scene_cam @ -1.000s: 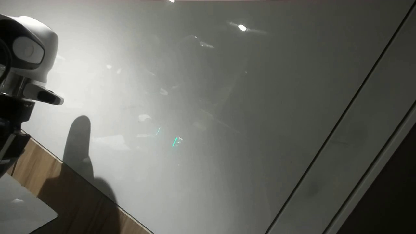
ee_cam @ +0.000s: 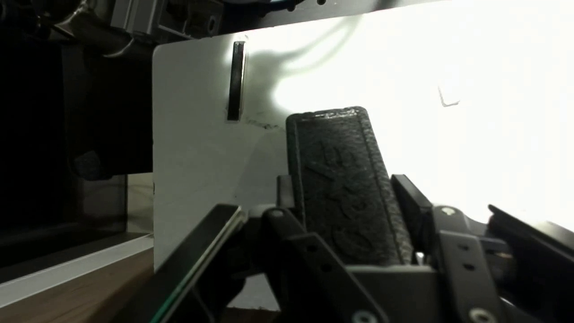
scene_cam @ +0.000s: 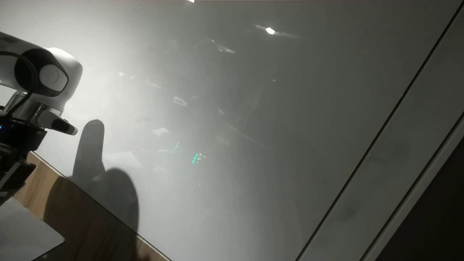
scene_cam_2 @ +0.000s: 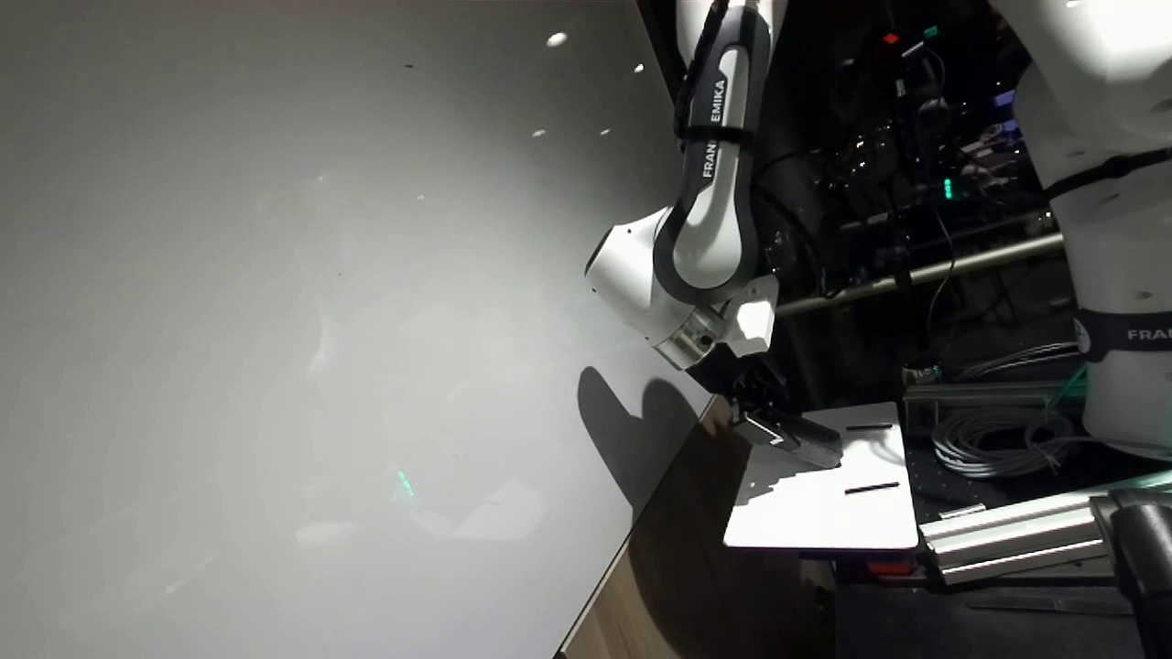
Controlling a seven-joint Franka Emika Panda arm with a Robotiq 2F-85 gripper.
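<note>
A dark, textured block with raised lettering, like a board eraser (ee_cam: 344,183), is pinched between the fingers of my gripper in the wrist view. Its far end points out over a white tray (ee_cam: 188,150). Exterior view 2 has the gripper (scene_cam_2: 758,423) at the tray's left side, the dark block (scene_cam_2: 815,441) reaching over the white surface; whether it touches there I cannot tell. At the left edge of exterior view 1 the gripper is partly cut off, and the block is hard to make out against it.
A large glossy whiteboard (scene_cam_2: 330,275) fills the left of exterior view 2, with a wooden strip (scene_cam_2: 681,571) along its lower edge. Dark slots (scene_cam_2: 871,487) mark the tray. Coiled cables (scene_cam_2: 994,439) and the white arm's base (scene_cam_2: 1126,242) stand to the right.
In exterior view 1 the arm has moved right and slightly down, and its wrist is tilted differently. Its shadow on the board has shifted and widened. The tray corner has stayed put.
</note>
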